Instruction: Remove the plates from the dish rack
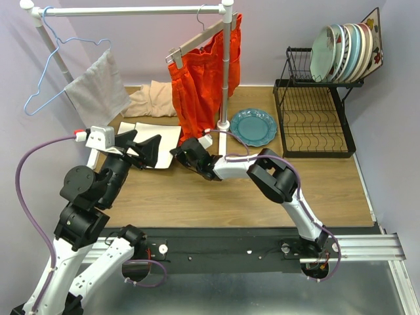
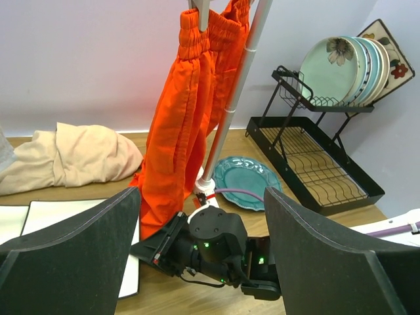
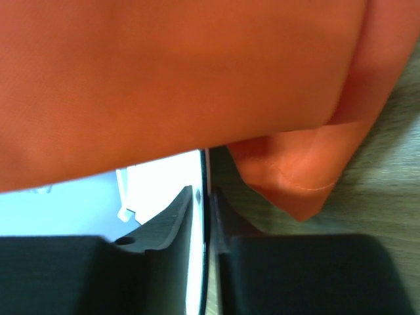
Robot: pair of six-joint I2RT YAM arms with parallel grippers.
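Observation:
Several plates [image 1: 323,56] [image 2: 328,69] stand upright on the top tier of the black dish rack [image 1: 348,147] at the back right. A teal plate [image 1: 253,127] lies on the table left of the rack. My left gripper [image 1: 143,149] hangs at the left, its fingers apart with nothing between them. My right gripper [image 1: 177,152] is low at the edge of a white mat [image 1: 147,134], just below hanging orange shorts [image 1: 197,92]. In the right wrist view its fingers are close together at the mat's dark edge; whether anything is between them is unclear.
A clothes rail with a white post [image 1: 226,65] stands between the grippers and the rack. A grey cloth [image 1: 98,85] hangs at the left, and a beige cloth [image 1: 151,102] lies behind the mat. The front of the table [image 1: 321,197] is mostly clear.

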